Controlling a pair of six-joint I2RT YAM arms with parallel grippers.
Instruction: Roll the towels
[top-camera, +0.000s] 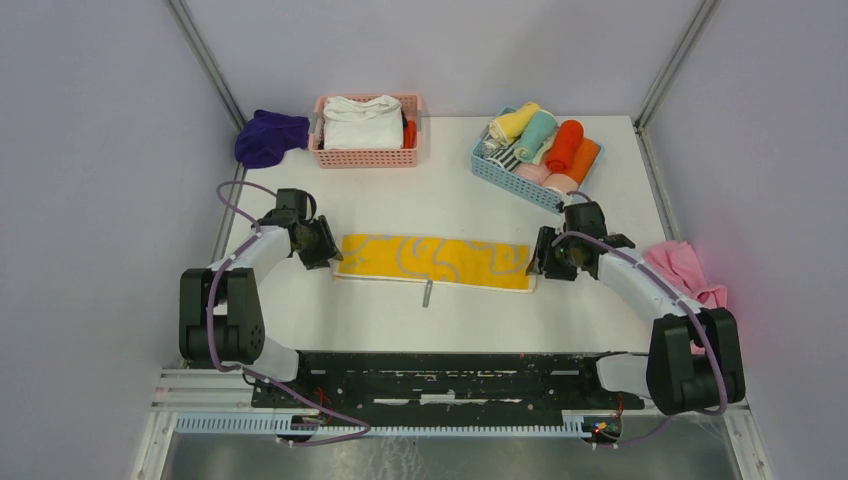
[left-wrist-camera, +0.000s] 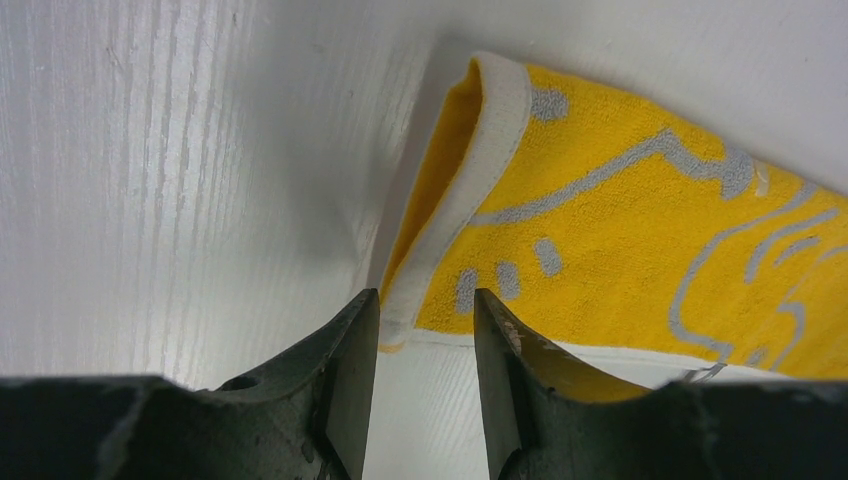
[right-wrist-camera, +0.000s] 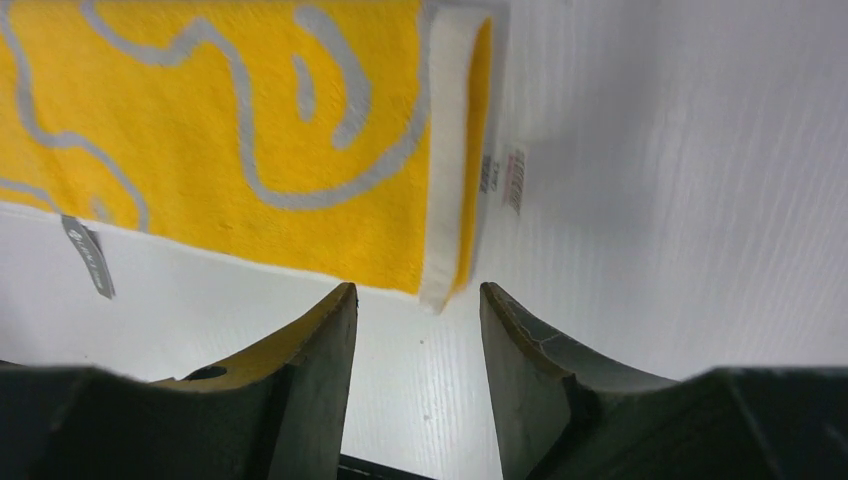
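Observation:
A yellow towel with grey squiggles lies folded in a long strip across the middle of the table, its white-edged fold showing at the left end. At that end hovers my left gripper, open, the towel's near-left corner just beyond its fingertips. My right gripper is open too, at the right end, where the white edge of the towel comes down to a corner between and beyond its fingers. Neither gripper holds cloth. A grey tag sticks out from the towel's near edge.
A pink basket with white cloth stands at the back left, beside a purple towel. Rolled towels fill a blue basket at the back right. Pink cloth lies at the right edge. The front of the table is clear.

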